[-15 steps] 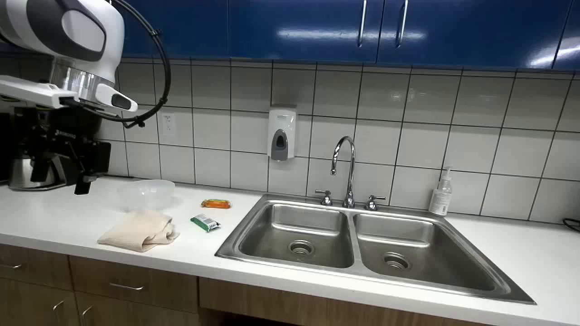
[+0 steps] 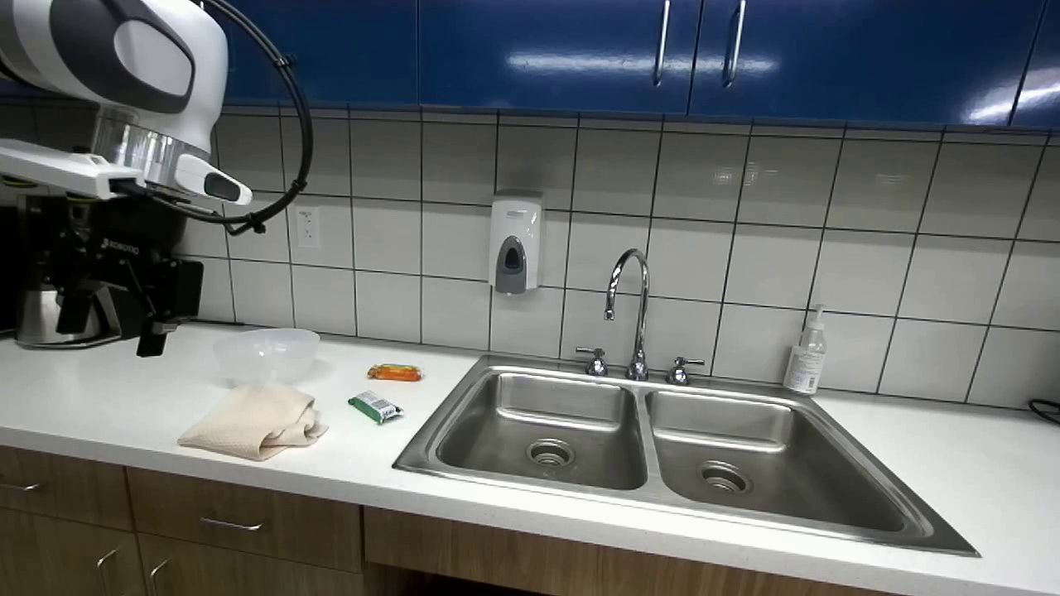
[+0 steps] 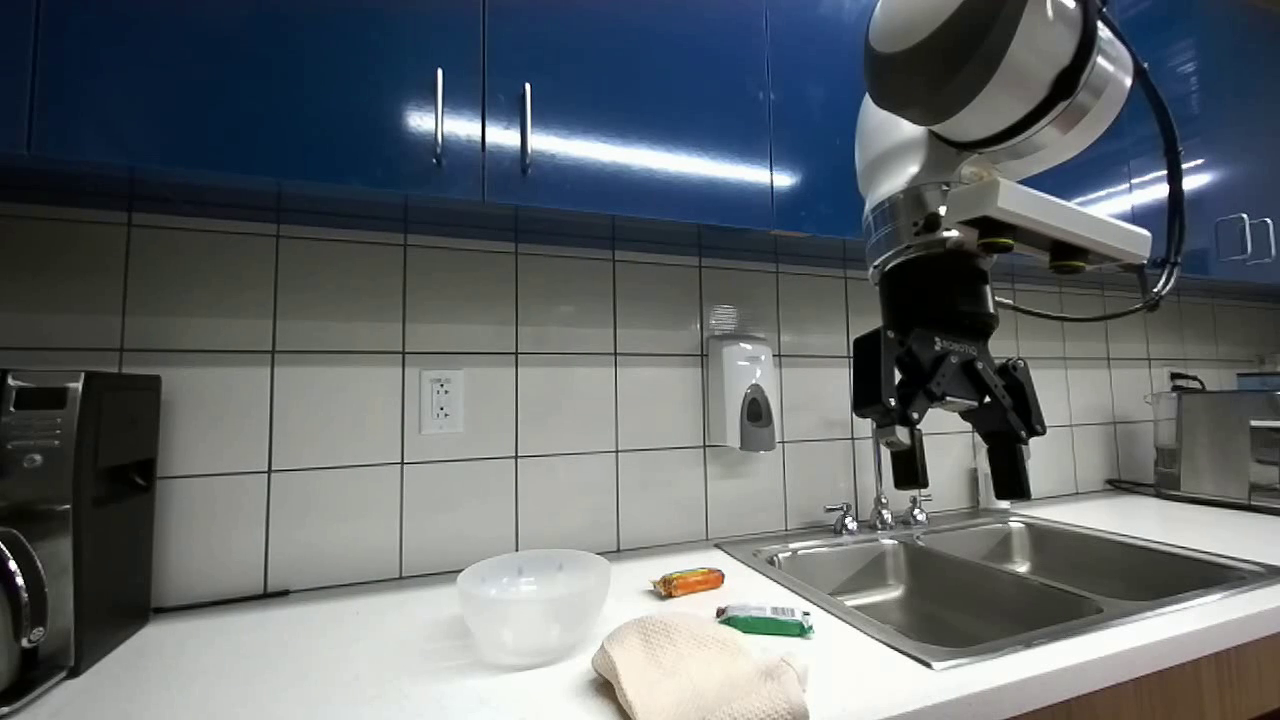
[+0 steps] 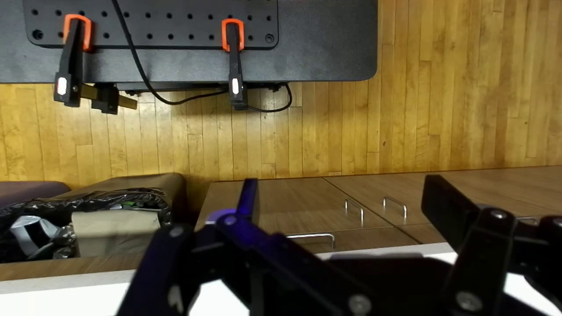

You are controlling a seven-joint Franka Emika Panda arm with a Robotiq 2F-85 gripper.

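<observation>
My gripper [image 3: 969, 480] hangs above counter height, open, with nothing between its fingers. In the wrist view its two black fingers [image 4: 445, 210] stand wide apart over the cabinet fronts and the counter edge. A translucent bowl [image 3: 534, 606] rests on the white counter. Near it lies a folded beige cloth [image 2: 253, 421]. Two small wrapped packets, one orange [image 2: 395, 372] and one green and white [image 2: 375, 406], lie between the bowl and the sink. None of these objects touches the gripper.
A double steel sink [image 2: 643, 437] with a faucet [image 2: 638, 328] takes up the counter's middle. A pump bottle [image 2: 807, 358] stands behind its right side. A black coffee machine [image 3: 102, 516] stands at the left. Blue cabinets [image 3: 624, 108] hang overhead.
</observation>
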